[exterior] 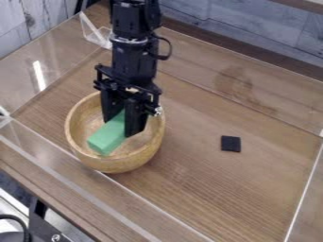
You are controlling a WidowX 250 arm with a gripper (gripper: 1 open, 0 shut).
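The black arm comes down from the top centre to its gripper (pixel 127 115), which is low over a round tan bowl (pixel 116 161). A green object (pixel 109 136) lies in the bowl, its upper end beneath the gripper. I cannot tell whether the fingers are open or touch the green object.
The wooden tray floor is mostly clear, with a small black square (pixel 231 144) right of the bowl. Raised walls border the tray, and a black cable lies outside at the bottom left.
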